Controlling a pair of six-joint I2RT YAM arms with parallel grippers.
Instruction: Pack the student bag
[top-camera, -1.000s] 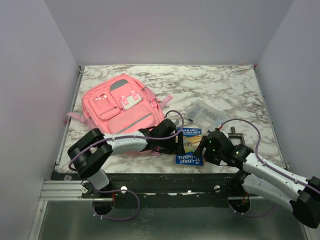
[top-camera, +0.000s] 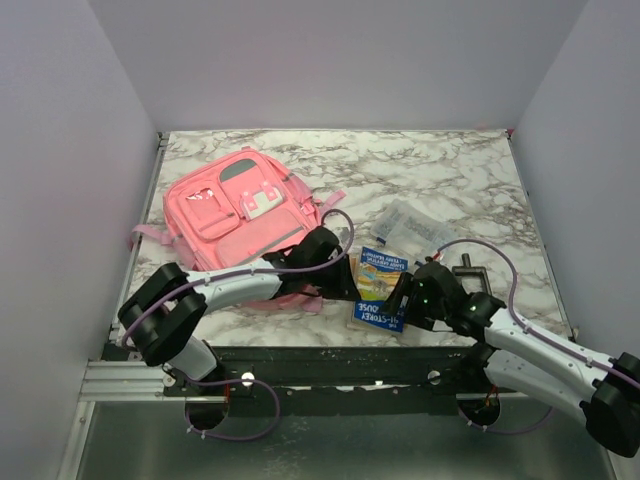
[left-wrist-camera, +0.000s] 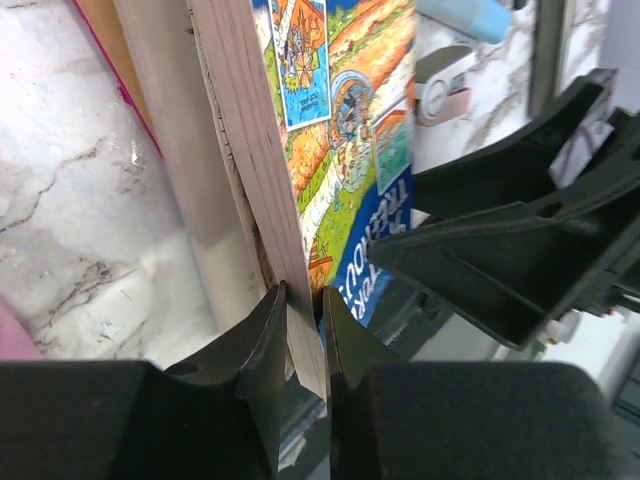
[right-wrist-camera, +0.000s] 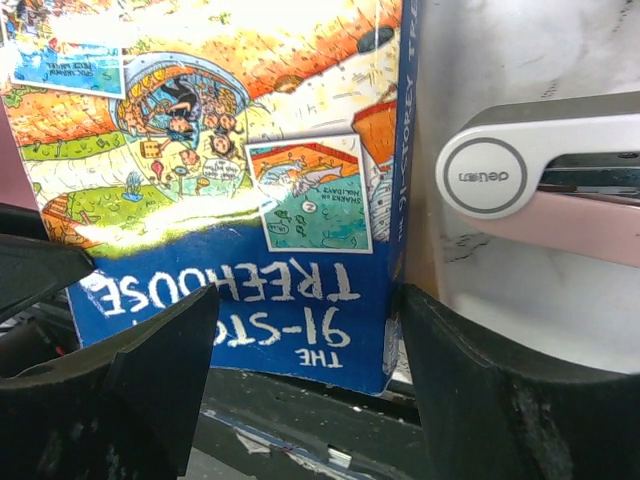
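Observation:
The blue-and-yellow Treehouse book (top-camera: 381, 285) lies near the front edge of the table, between my two grippers. In the left wrist view, the fingertips of my left gripper are close together on the pale page edge of the book (left-wrist-camera: 255, 130), one on each side. My right gripper stands open at the book's lower part, one finger over the cover (right-wrist-camera: 200, 215) and the other beside the spine. The pink bag (top-camera: 240, 205) lies on the left of the table, partly behind the left arm.
Beneath the book shows another pale book edge (left-wrist-camera: 185, 150). A pink and white stapler (right-wrist-camera: 545, 180) is beside the book. A clear pouch (top-camera: 411, 230) lies behind it, with a dark-framed item (top-camera: 474, 275) on the right. The back right of the table is clear.
My left gripper has shifted left and slightly back. The book has turned a little, and a pale book edge shows on its left. The right arm has hardly moved.

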